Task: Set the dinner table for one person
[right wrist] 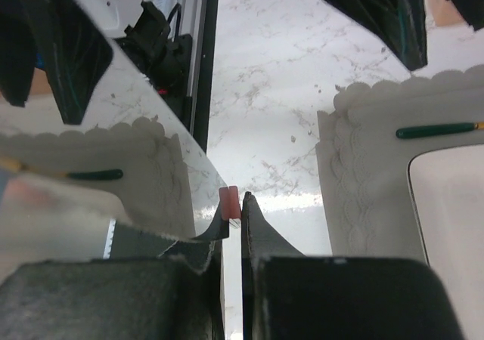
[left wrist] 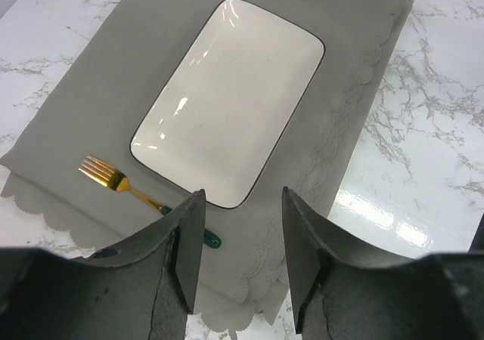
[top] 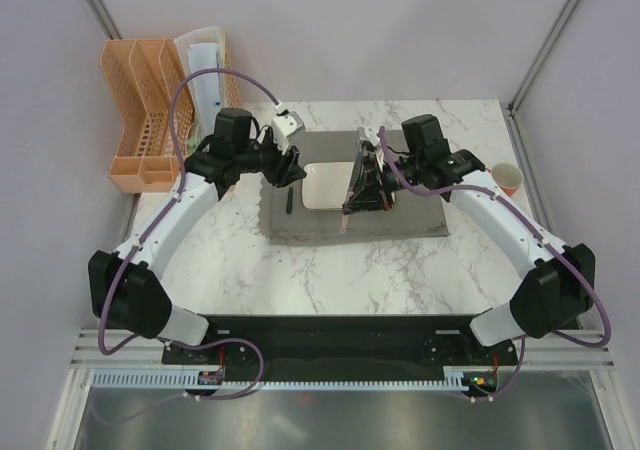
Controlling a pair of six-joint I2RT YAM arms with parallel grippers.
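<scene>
A cream rectangular plate (left wrist: pixel 231 102) lies on the grey placemat (left wrist: pixel 174 34). Left of it rests a fork (left wrist: pixel 140 195) with gold tines and a green handle. Over the plate's left side, my left gripper stands open, nothing between its fingers. My right gripper is shut on a shiny, knife-like piece (right wrist: pixel 162 177) with a pinkish end. That piece (top: pixel 345 223) hangs tilted above the placemat, by the plate's right part; its broad face mirrors the mat and fork handle in the right wrist view. Arms partly hide the plate from above.
An orange rack (top: pixel 150 110) with a white-and-blue item (top: pixel 204 88) stands at the back left. A pale cup (top: pixel 507 177) sits at the right edge of the table. The marble front strip (top: pixel 320 280) is clear.
</scene>
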